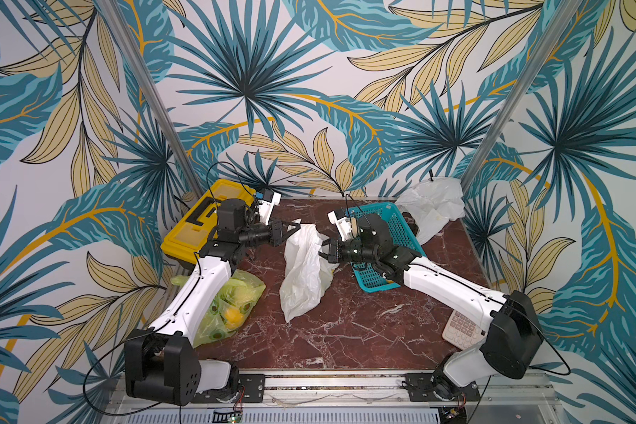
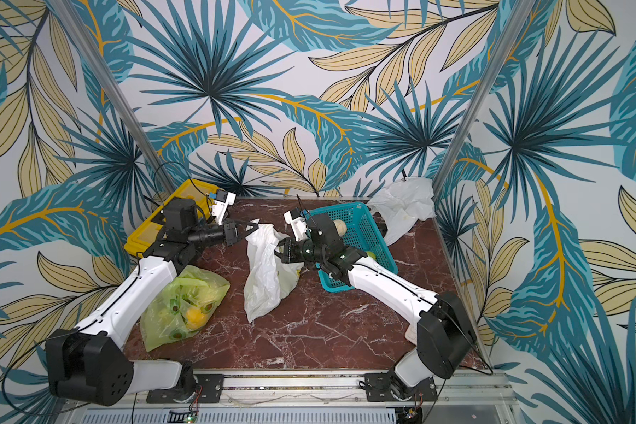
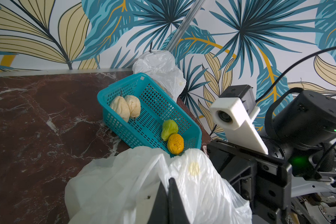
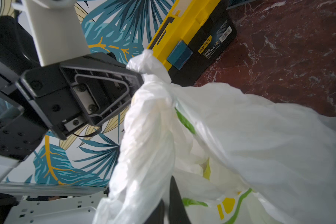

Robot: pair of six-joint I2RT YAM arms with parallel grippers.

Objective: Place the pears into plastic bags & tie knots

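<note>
A white plastic bag (image 1: 301, 279) hangs or stands upright mid-table, printed with green and yellow marks in the right wrist view; its contents are hidden. My left gripper (image 1: 294, 229) is shut on the bunched plastic at its upper edge, as the right wrist view shows at the bag's top (image 4: 149, 67). On the bag's right side is my right gripper (image 1: 326, 251), its fingers (image 4: 177, 205) amid the folds; how far they stand apart and whether they pinch plastic cannot be made out. A green pear-like fruit (image 3: 169, 129) lies in the teal basket (image 3: 153, 102).
Two beige fruits (image 3: 120, 108) and an orange one (image 3: 175, 144) share the basket. Behind it are more white bags (image 1: 434, 201). At left stand a yellow toolbox (image 1: 208, 219) and a yellow-green bag of fruit (image 2: 183, 307). The front middle of the table is clear.
</note>
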